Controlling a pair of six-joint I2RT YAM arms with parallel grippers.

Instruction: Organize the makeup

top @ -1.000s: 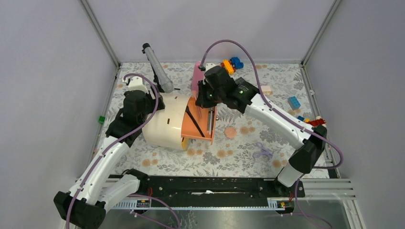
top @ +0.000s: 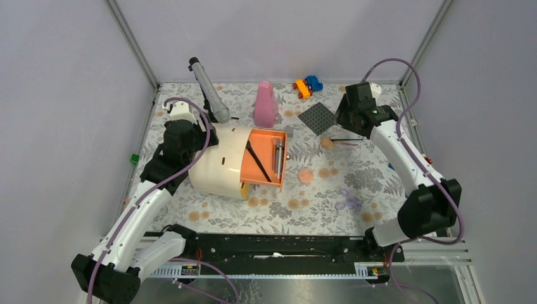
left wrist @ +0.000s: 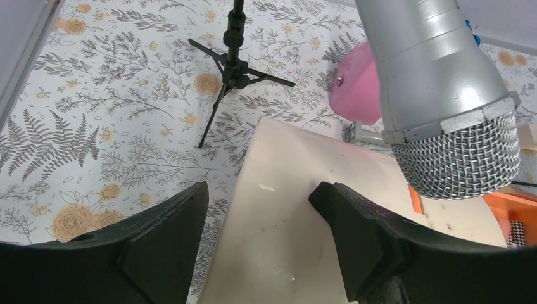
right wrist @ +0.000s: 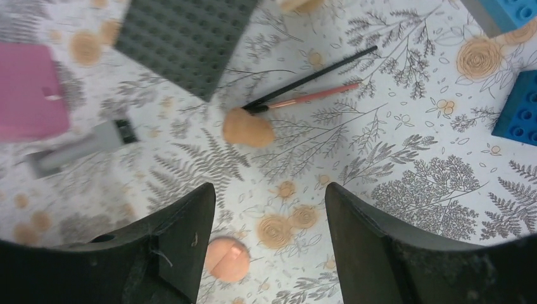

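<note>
The cream cylindrical organizer (top: 214,171) lies left of centre, its orange drawer (top: 256,166) pulled out, holding a long black tool and several slim brushes. My left gripper is part open over the organizer's left end. My right gripper stands open above the table's right part, over a brush with a tan puff head (right wrist: 248,128) and two thin sticks (right wrist: 318,97). A pink round piece (top: 305,175) lies right of the drawer.
A microphone on a tripod (top: 213,93), a pink object (top: 266,103), toy cars (top: 305,87) and a dark mat (top: 316,118) line the back. Blue blocks (right wrist: 516,107) lie right. Purple scissors (top: 350,200) lie front right.
My right arm has swung right, away from over the drawer. A slim pink brush seen at that gripper earlier is no longer there. The left arm looks unmoved.
</note>
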